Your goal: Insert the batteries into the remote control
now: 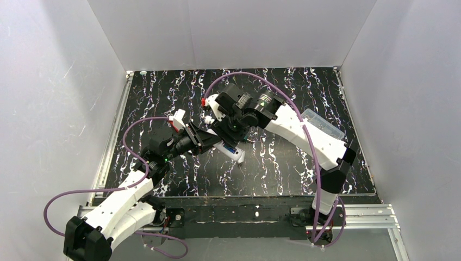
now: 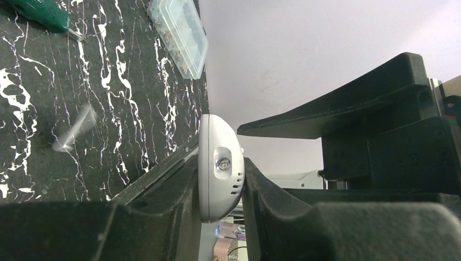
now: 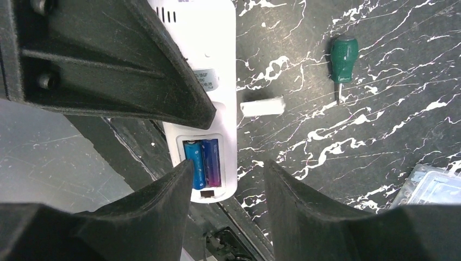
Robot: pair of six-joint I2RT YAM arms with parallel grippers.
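My left gripper (image 1: pixel 204 138) is shut on the white remote control (image 1: pixel 234 152), held end-on in the left wrist view. Its open compartment shows two batteries, a light blue battery (image 3: pixel 194 163) and a dark blue battery (image 3: pixel 212 163), lying side by side. My right gripper is over the compartment with its fingers apart and nothing seen between them. A small white piece, blurred in the left wrist view, appears beside the remote, over or on the table; it looks like the battery cover, though I cannot tell.
A green screwdriver (image 3: pixel 342 60) lies on the marble table (image 1: pixel 272 174) behind the remote. A clear plastic box (image 1: pixel 321 122) lies at the right. The front middle of the table is clear.
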